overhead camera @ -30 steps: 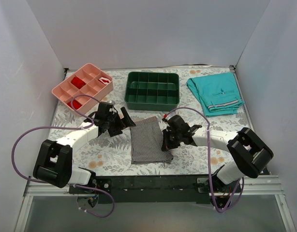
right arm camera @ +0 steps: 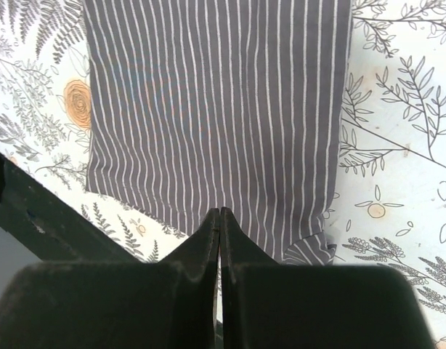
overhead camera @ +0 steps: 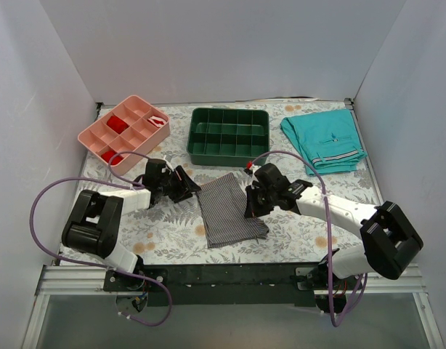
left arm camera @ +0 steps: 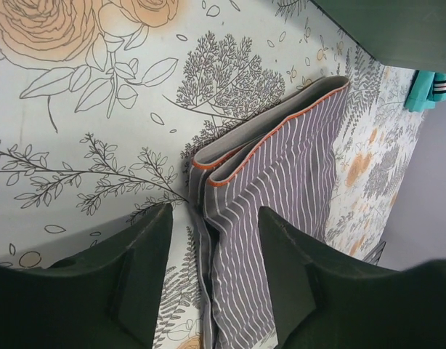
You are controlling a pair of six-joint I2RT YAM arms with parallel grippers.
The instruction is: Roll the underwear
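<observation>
Grey underwear with pale stripes lies spread on the patterned cloth in the middle of the table. Its orange-edged waistband shows at the far end in the left wrist view, folded double at the left corner. My left gripper is part open at that corner; in its wrist view the fingers stand apart, with the fabric beyond and between them, not visibly pinched. At the right side my right gripper is shut above the striped fabric, nothing showing between its fingertips. A lower corner is turned up slightly.
An empty green divided box stands just behind the underwear. At the back left is a pink divided box with red cloth items. Folded teal cloth lies at the back right.
The underwear's lower part has shifted slightly right since a second ago. My left gripper's fingers have drawn closer together near the corner. The right gripper has moved slightly and its arm has swung outward.
</observation>
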